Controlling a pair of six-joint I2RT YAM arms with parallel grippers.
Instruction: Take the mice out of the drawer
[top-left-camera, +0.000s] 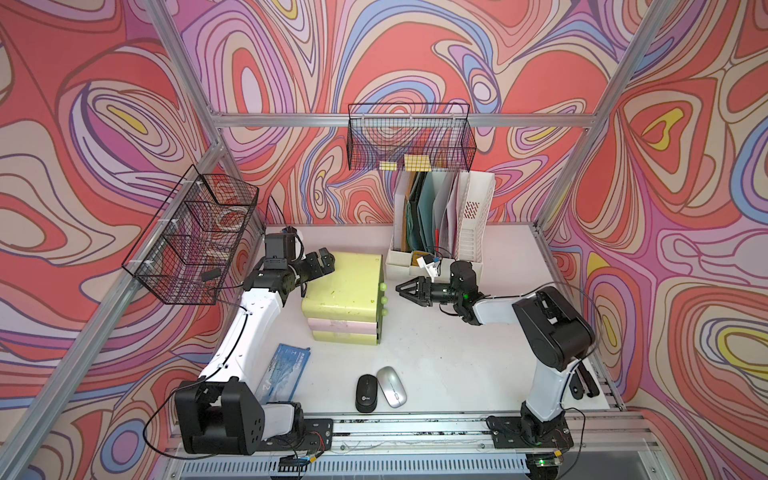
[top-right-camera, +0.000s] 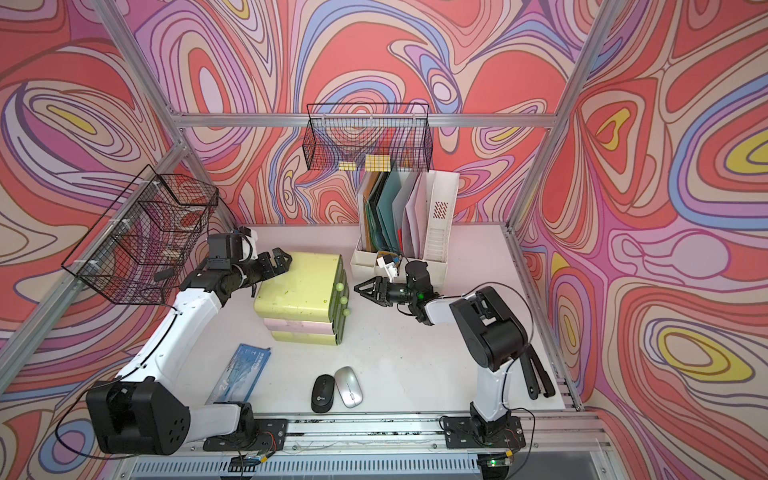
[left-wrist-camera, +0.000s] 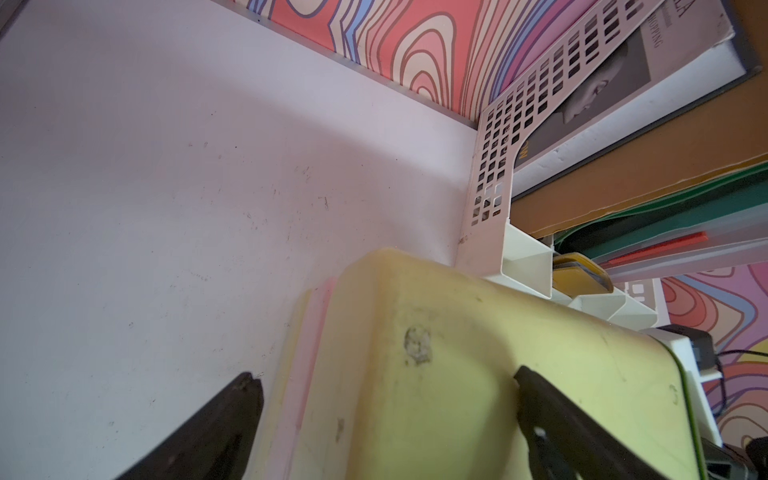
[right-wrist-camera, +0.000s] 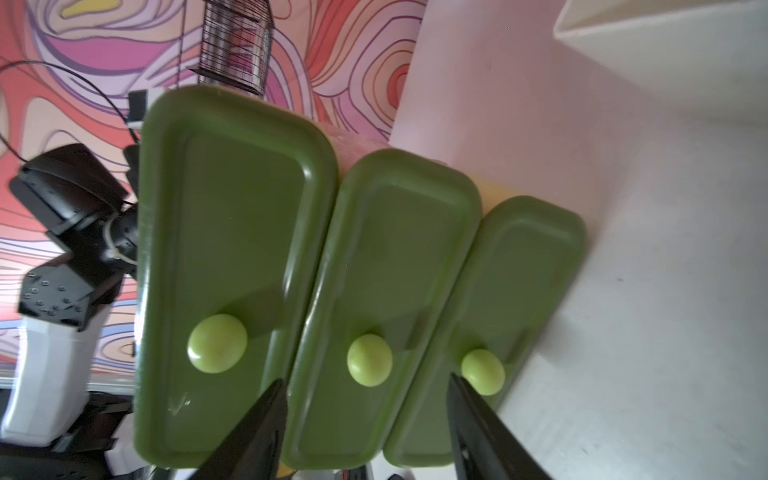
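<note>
A black mouse (top-left-camera: 365, 393) and a silver mouse (top-left-camera: 392, 386) lie side by side on the table's front part. Behind them stands a yellow drawer unit (top-left-camera: 345, 276), its three green fronts all closed in the right wrist view, with round knobs on the top drawer (right-wrist-camera: 216, 232), middle drawer (right-wrist-camera: 392, 272) and bottom drawer (right-wrist-camera: 512, 280). My left gripper (top-left-camera: 320, 261) is open at the unit's back left corner. My right gripper (top-left-camera: 405, 291) hangs just right of the fronts, fingers apart, nothing between them. The drawers' insides are hidden.
A white file holder (top-left-camera: 474, 212) with folders rises behind the unit on the right. A blue packet (top-left-camera: 285, 372) lies front left. Wire baskets (top-left-camera: 192, 240) hang at the left wall. The table's right middle is free.
</note>
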